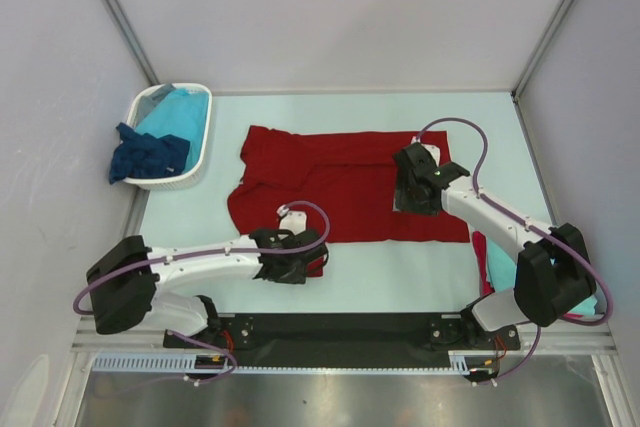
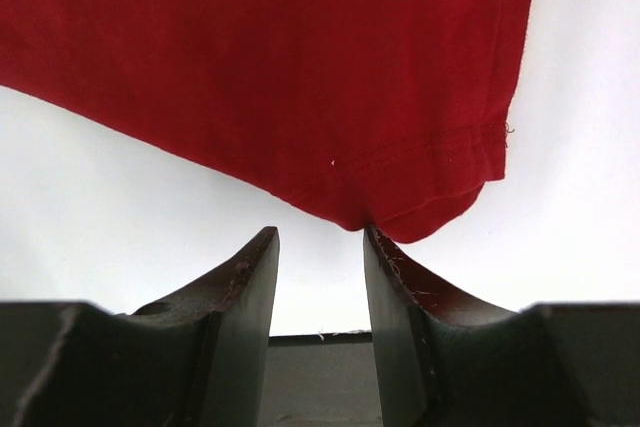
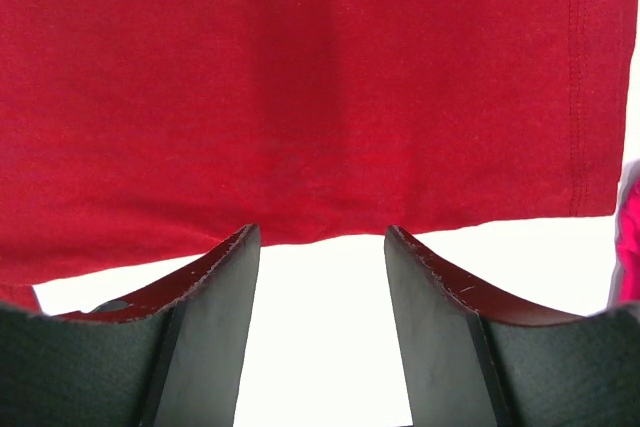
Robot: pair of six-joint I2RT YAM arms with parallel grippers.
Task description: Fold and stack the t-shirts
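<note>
A dark red t-shirt (image 1: 340, 200) lies spread across the table, with a flap near the front left. My left gripper is open over that flap's lower edge (image 2: 400, 167), its fingertips at the wrinkled hem corner. My right gripper stands open at the lower edge of the shirt's right part (image 3: 420, 97), fingertips at the hem with nothing visibly between them. In the top view both wrists partly hide the shirt.
A white basket (image 1: 170, 181) with blue and navy cloths (image 1: 148, 154) sits at the back left. Folded light-blue and red cloths (image 1: 500, 265) lie at the front right. Bare table (image 1: 370, 277) shows in front of the shirt.
</note>
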